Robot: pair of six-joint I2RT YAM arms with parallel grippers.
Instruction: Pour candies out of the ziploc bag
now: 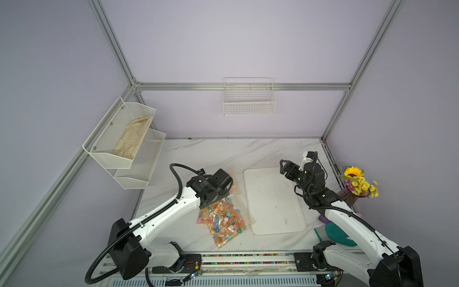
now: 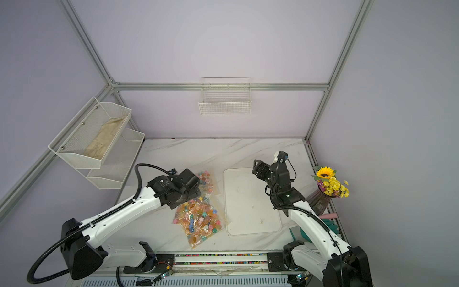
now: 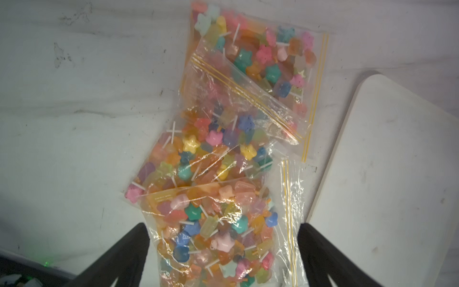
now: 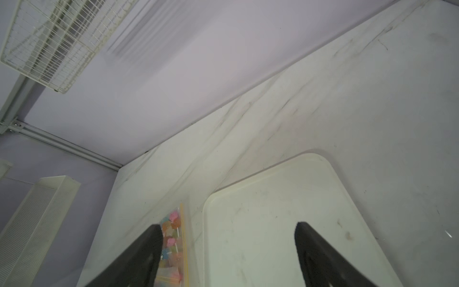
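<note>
Ziploc bags full of colourful candies lie overlapping on the marble table, left of a white tray. My left gripper hangs over them; in the left wrist view its two fingertips are wide apart above the nearest bag, holding nothing. A farther bag shows at the top of that view. My right gripper is open and empty above the tray's far right part; in the right wrist view it looks across the tray.
A two-tier white wire shelf is on the left wall, a wire basket on the back wall. A flower pot and teal items sit at the right edge. The back of the table is clear.
</note>
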